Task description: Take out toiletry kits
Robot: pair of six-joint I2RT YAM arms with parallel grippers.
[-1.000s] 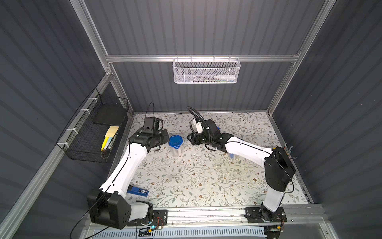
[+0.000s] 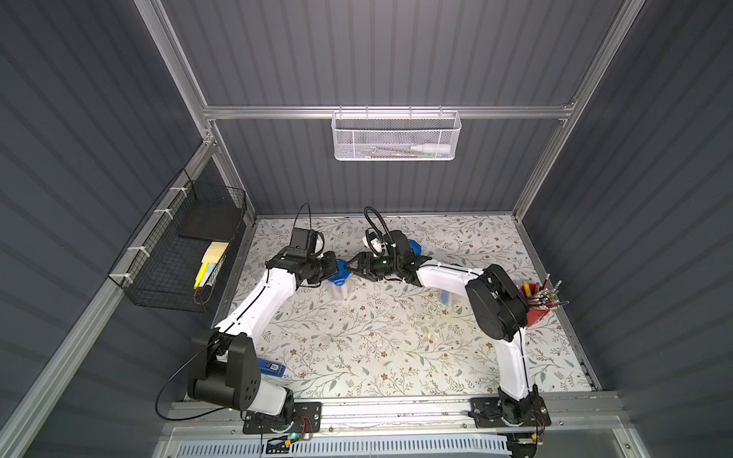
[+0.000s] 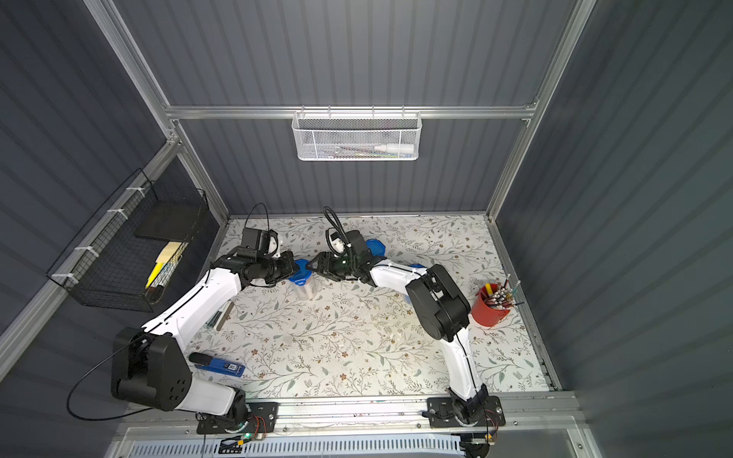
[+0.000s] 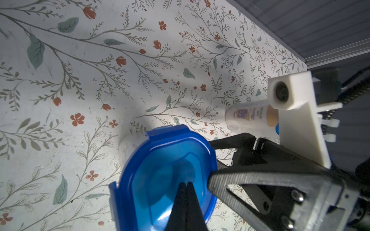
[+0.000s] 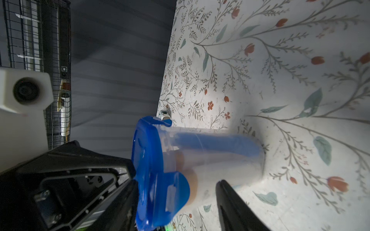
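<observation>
A clear container with a blue lid [image 2: 340, 274] stands on the table, between my two grippers. In the left wrist view the lid [image 4: 154, 173] fills the lower middle, with my left gripper's [image 4: 185, 188] shut fingertips over it, nothing seen between them. My right gripper is open beside the blue lid in the right wrist view, its fingers at either side of the lid's near part. Another clear container [image 4: 246, 117] with a blue top lies farther off, behind the right arm.
A red cup of pens [image 3: 488, 309] stands at the right edge. A blue item [image 3: 221, 365] lies front left. A black wire basket [image 2: 152, 282] hangs on the left wall, a white one [image 2: 395, 137] at the back. The front middle is clear.
Both arms have moved inward toward the lidded container, my left gripper rightward over it and my right gripper leftward and slightly down to its side.
</observation>
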